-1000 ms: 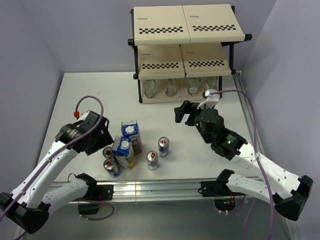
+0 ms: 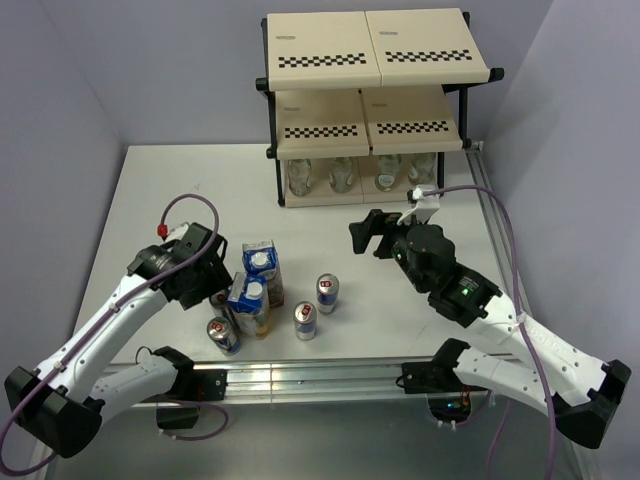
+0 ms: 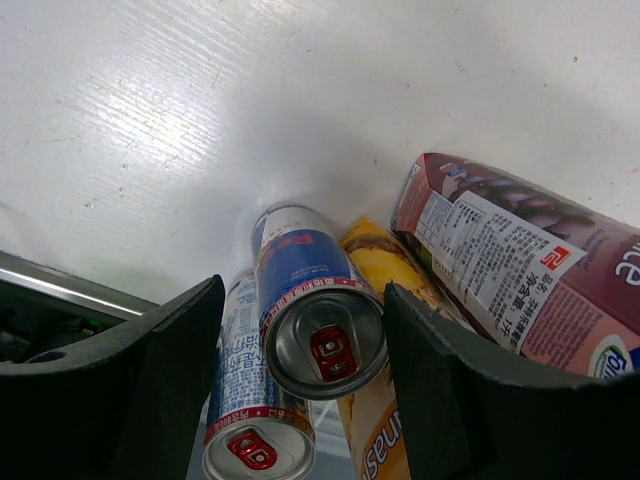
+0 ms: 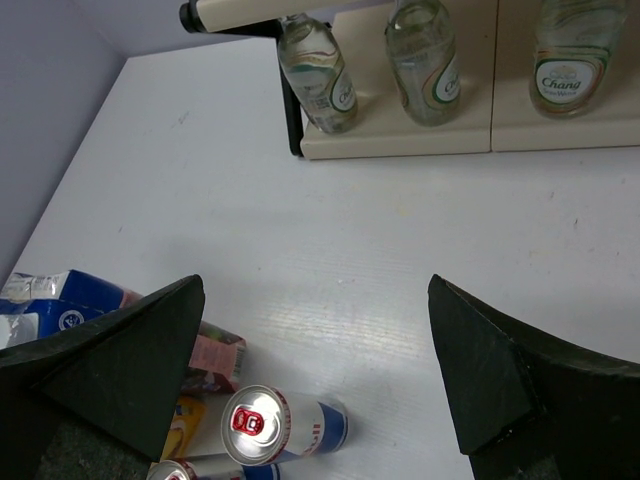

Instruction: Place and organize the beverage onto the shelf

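In the left wrist view, my left gripper is part open around a blue-and-silver can (image 3: 303,262). The right finger (image 3: 420,350) is close against the can, while a gap shows at the left finger. Hard by it stand a second can (image 3: 250,400), a yellow carton (image 3: 385,440) and a reddish carton (image 3: 500,250). From above, two more cans (image 2: 305,320) (image 2: 327,293) stand right of the cartons (image 2: 262,262). My right gripper (image 2: 368,236) is open over the table, with nothing between its fingers.
At the back stands a tiered shelf (image 2: 320,110); its lowest level holds several glass bottles (image 2: 342,174). Bare table (image 2: 175,190) lies behind the left arm, and more free room is in front of the shelf.
The left gripper has come right and slightly down over the rear left can, now mostly hidden from above. The right arm shifted slightly right. The yellow carton has been nudged slightly right; the reddish carton and other cans look unmoved.
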